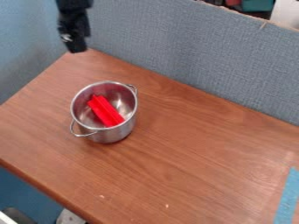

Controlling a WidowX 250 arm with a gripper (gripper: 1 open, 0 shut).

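Observation:
A steel pot [122, 94] with two wire handles stands left of the middle of the wooden table in the camera view, a red block [105, 111] lying inside it. My black gripper [73, 44] hangs at the top left, above and behind the pot, blurred and partly out of frame. It is apart from the pot, and I see nothing held in it, though the blur hides the fingertips' detail.
The wooden table [205, 153] is bare to the right and front of the pot. A grey padded wall [198, 52] runs along the back. A blue strip [284, 194] lies at the right edge.

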